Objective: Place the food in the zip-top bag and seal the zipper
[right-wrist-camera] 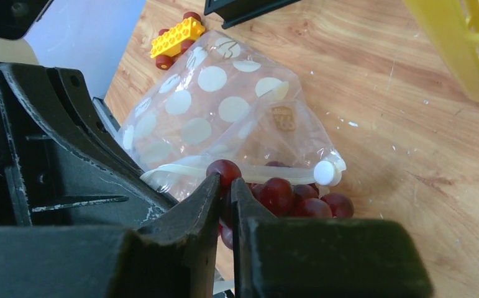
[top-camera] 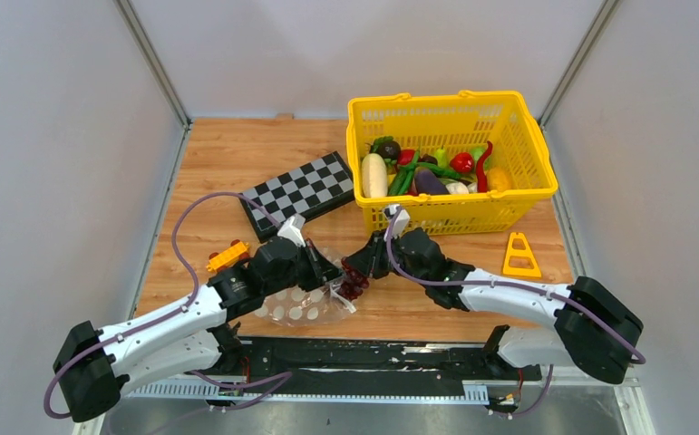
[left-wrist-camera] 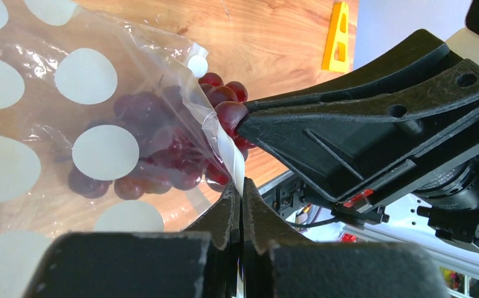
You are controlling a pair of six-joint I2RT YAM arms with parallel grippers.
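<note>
The clear zip bag with white dots (left-wrist-camera: 44, 118) lies spread out, most of the dark red grapes (left-wrist-camera: 168, 164) showing through its film in the left wrist view. A few grapes poke out past the white zipper edge (left-wrist-camera: 227, 152). My left gripper is shut on that edge, the thin strip running down between its fingers. At the bag's mouth, my right gripper has its fingertips against the grapes, with a narrow gap in which a grape shows; whether it grips is unclear. The white slider (right-wrist-camera: 325, 173) sits at one end of the zipper.
A yellow basket (top-camera: 454, 215) of vegetables stands behind the right gripper. A black checkered board (top-camera: 300, 195) lies behind the left arm, and a yellow toy car (top-camera: 228, 256) beside that arm. A yellow triangular piece (top-camera: 520, 271) rests at the right. Bare table lies at the back left.
</note>
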